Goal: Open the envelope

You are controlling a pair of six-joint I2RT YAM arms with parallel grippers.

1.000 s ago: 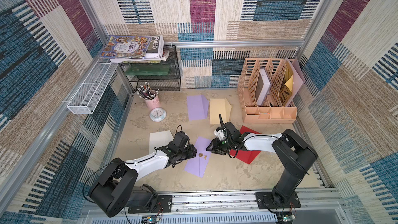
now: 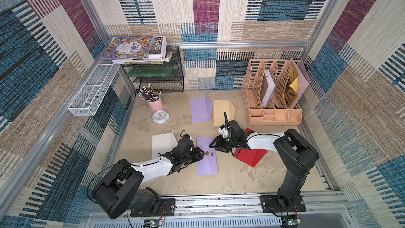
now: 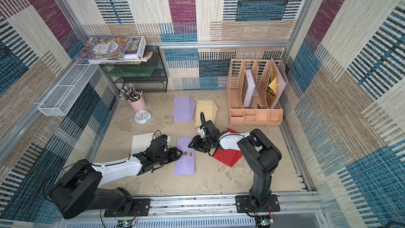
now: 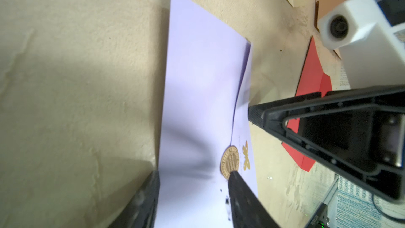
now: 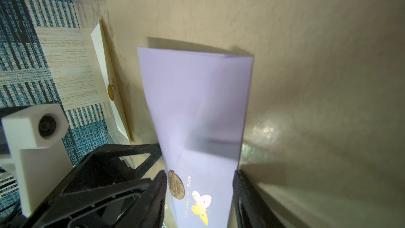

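A purple envelope point(image 2: 206, 164) with a gold seal point(image 4: 230, 160) and butterfly decoration lies upright along the table's middle, between my grippers. My left gripper stands open at its left long side, fingertips low over the paper and its edge. My right gripper is at the opposite long side, near the upper half, its fingers apart with the envelope showing between and below them. Whether either touches the paper is unclear.
A white envelope point(image 3: 141, 141) lies left, a red one point(image 3: 227, 156) right, purple point(image 3: 182, 109) and yellow point(image 3: 205, 111) ones behind. A pencil cup point(image 3: 138, 103), clock point(image 3: 142, 116) and peach organizer point(image 3: 255, 116) stand farther back. The front middle is clear.
The envelope has turned from slanted to straight and shifted slightly right and up. My left gripper has moved a little right; my right one slightly left and up.
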